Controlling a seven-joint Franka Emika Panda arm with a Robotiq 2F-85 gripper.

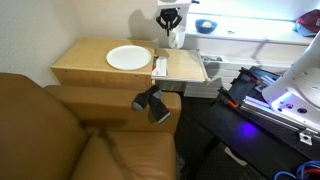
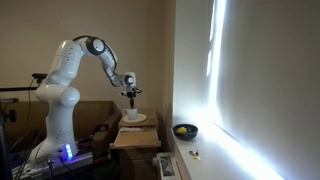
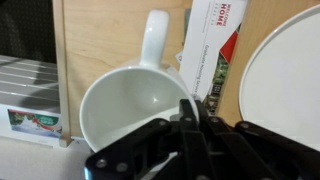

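A white mug [image 3: 130, 105] hangs from my gripper, which is shut on its rim. In the wrist view the mug's open mouth faces the camera and its handle [image 3: 155, 38] points toward the top of the picture. Exterior view 1 has the gripper [image 1: 169, 22] and the mug [image 1: 177, 38] above the back of the wooden cabinet top, right of the round white plate [image 1: 129, 57]. From the other side, exterior view 2 shows the mug [image 2: 132, 115] in front of the plate in the picture.
Printed papers [image 3: 212, 50] lie between mug and plate in the wrist view. A brown sofa [image 1: 120, 155] and a black table [image 1: 230, 135] stand in front. On the sill is a dark bowl [image 2: 185, 132]. Cabinet top left of the plate is clear.
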